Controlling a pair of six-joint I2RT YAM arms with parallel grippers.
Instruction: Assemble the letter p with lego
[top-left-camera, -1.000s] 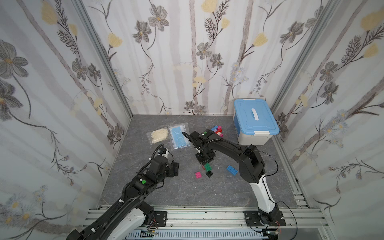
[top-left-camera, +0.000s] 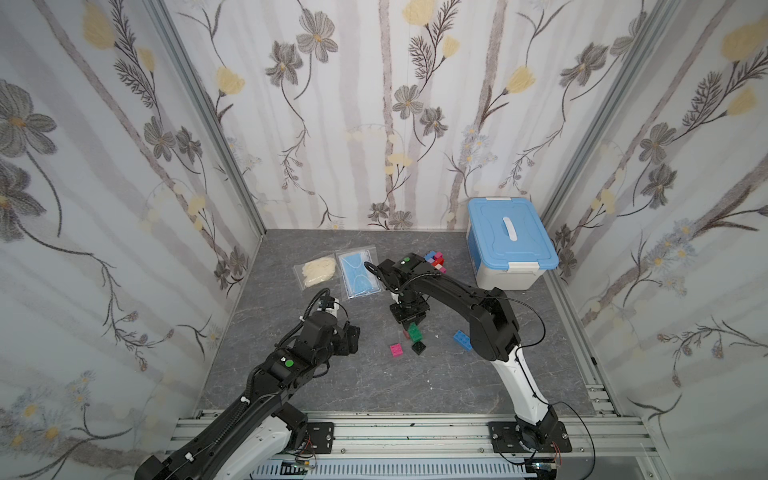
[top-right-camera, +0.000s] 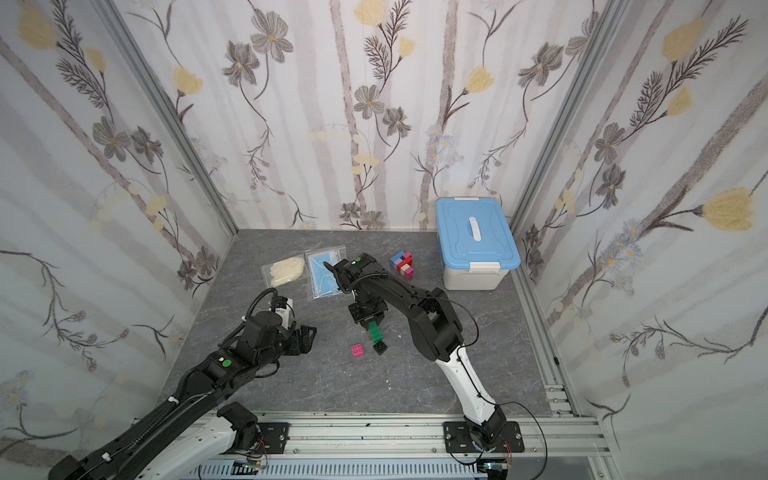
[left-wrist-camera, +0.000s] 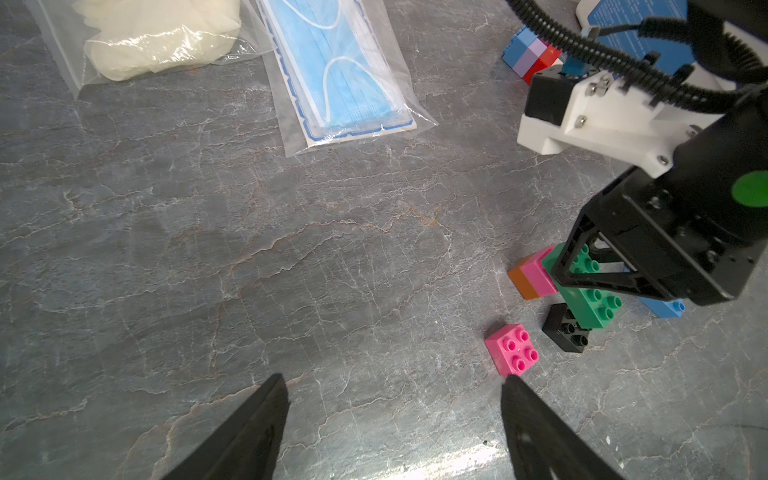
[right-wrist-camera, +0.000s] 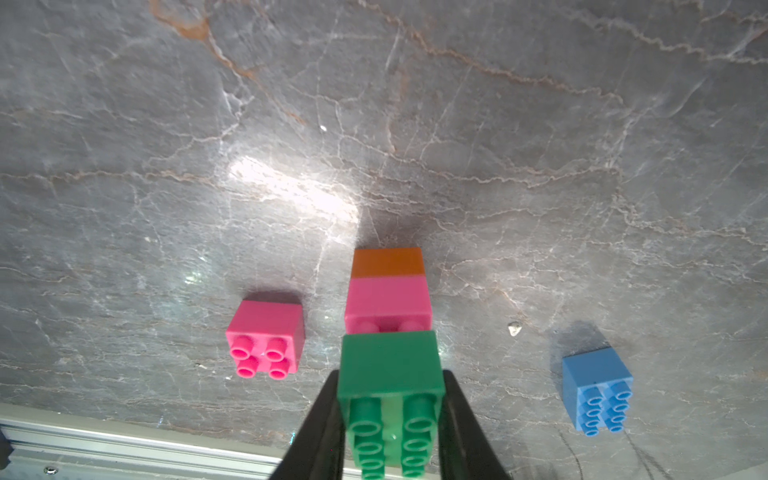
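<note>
A green brick (right-wrist-camera: 389, 364) lies between the fingers of my right gripper, directly against a pink-and-orange stack (right-wrist-camera: 386, 300); whether the fingers grip it firmly I cannot tell. A loose pink brick (right-wrist-camera: 264, 336), a black brick (left-wrist-camera: 566, 328) and a blue brick (right-wrist-camera: 596, 384) lie close around it on the table. My left gripper hangs open over the left part of the table, nothing between its fingers.
Two plastic bags, one with cream contents (top-left-camera: 318, 270), one with blue masks (top-left-camera: 357, 272), lie at the back left. A brick cluster (top-right-camera: 401, 264) and lidded box (top-right-camera: 476, 240) stand at back right. The grey table's left-centre is clear.
My right arm has shifted slightly left, with its gripper still at the green brick. The left arm and loose bricks have not visibly moved.
</note>
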